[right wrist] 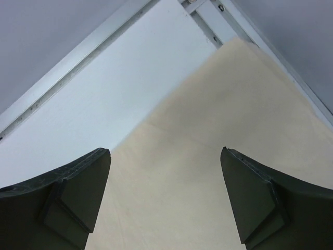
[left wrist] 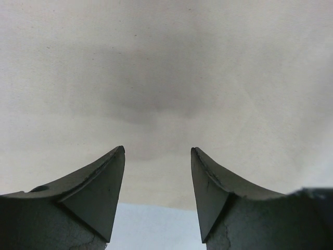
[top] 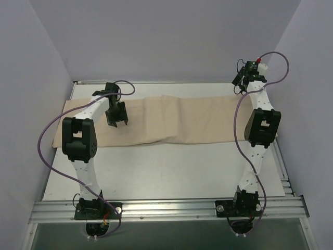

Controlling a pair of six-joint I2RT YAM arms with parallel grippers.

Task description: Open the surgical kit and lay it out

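Observation:
A beige cloth (top: 205, 120) lies spread across the table, with a folded, raised band near its middle. My left gripper (top: 117, 119) hangs over the cloth's left part; in the left wrist view its fingers (left wrist: 99, 192) stand apart over bare cloth, nothing between them. My right gripper (top: 238, 82) is raised at the cloth's back right corner. In the right wrist view that corner (right wrist: 234, 88) shows below, and the open fingers (right wrist: 73, 198) hold nothing.
The white table (top: 166, 172) is bare in front of the cloth and along a strip behind it. Grey walls (top: 36, 104) and metal rails bound it.

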